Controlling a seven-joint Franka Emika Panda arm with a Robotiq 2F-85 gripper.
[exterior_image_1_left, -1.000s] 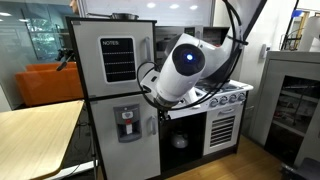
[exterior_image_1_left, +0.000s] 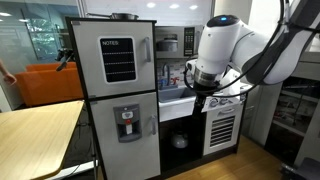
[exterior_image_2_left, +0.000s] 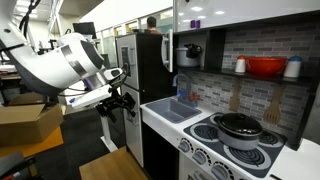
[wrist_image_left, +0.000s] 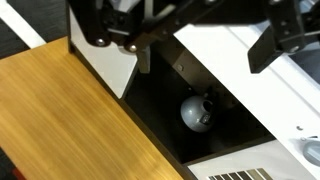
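My gripper hangs open in the wrist view, a wide gap between its dark fingers and nothing held there. Beyond and below it, a round grey pot or kettle (wrist_image_left: 197, 113) sits inside the dark open compartment of the toy kitchen. In exterior view 1 the same pot (exterior_image_1_left: 180, 141) rests low in that compartment, and my gripper (exterior_image_1_left: 200, 100) is above it and to its right, apart from it. From the other side, my gripper (exterior_image_2_left: 119, 102) appears in front of the counter, near the fridge; its fingers are too small to judge there.
The grey fridge (exterior_image_1_left: 124, 95) stands left of the compartment, and a white oven door (exterior_image_1_left: 221, 128) lies to its right. Above are the sink (exterior_image_2_left: 175, 111) and a dark pot (exterior_image_2_left: 239, 130) on the stove. A wooden table (exterior_image_1_left: 35, 140) is at the left.
About a second ago the arm was farther left, in front of the fridge; now it is farther right and higher.
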